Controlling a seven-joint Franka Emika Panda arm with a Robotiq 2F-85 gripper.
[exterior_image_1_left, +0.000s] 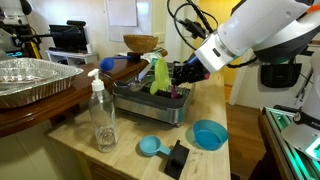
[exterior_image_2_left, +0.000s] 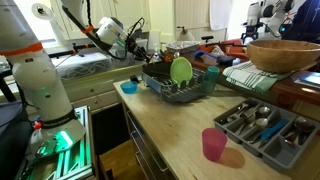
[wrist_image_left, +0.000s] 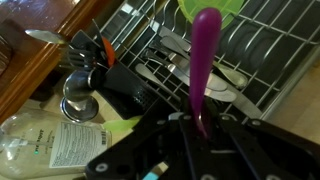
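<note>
A long purple utensil (wrist_image_left: 205, 48) with a rounded end stands up from my gripper in the wrist view, and the dark fingers are shut on it. The dish rack (exterior_image_1_left: 150, 104) lies beneath, with a green plate (exterior_image_2_left: 181, 70) upright in it. In exterior view 1 the gripper (exterior_image_1_left: 178, 78) is above the rack's right part, beside the plate. Several knives and other cutlery (wrist_image_left: 205, 80) lie in the rack. A black utensil holder (wrist_image_left: 130, 92) sits at its side. The utensil's lower end is hidden by the gripper.
A clear soap bottle (exterior_image_1_left: 102, 118) stands in front of the rack. Near the counter's edge are a blue bowl (exterior_image_1_left: 210, 135), a small blue cup (exterior_image_1_left: 150, 146) and a black object (exterior_image_1_left: 176, 160). A pink cup (exterior_image_2_left: 214, 144) and a cutlery tray (exterior_image_2_left: 265, 130) are farther along; open counter lies between.
</note>
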